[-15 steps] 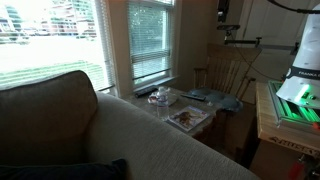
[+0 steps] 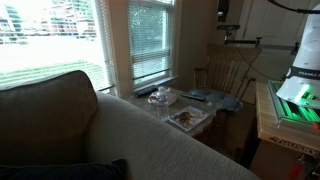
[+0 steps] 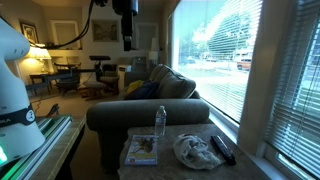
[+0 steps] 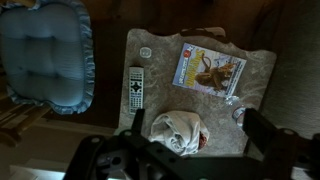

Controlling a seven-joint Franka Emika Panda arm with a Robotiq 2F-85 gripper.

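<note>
My gripper hangs high above a small table (image 4: 160,75), its dark fingers spread wide at the lower edge of the wrist view. Nothing shows between them. Below, a crumpled white cloth or bag (image 4: 178,130) lies on the tabletop. A remote (image 4: 136,90) and a magazine or case with a picture cover (image 4: 208,70) lie flat. A clear bottle (image 4: 239,115) is seen from above, near the right finger. In exterior view 2 the bottle (image 3: 160,121) stands upright behind the picture cover (image 3: 142,150), with the white bundle (image 3: 196,152) and dark remote (image 3: 222,150) to the right.
A grey sofa (image 3: 170,86) adjoins the table's far side in exterior view 2, and windows with blinds (image 3: 205,50) are to the right. A chair with a blue cushion (image 4: 42,55) stands beside the table. A small round item (image 4: 146,52) lies near the remote.
</note>
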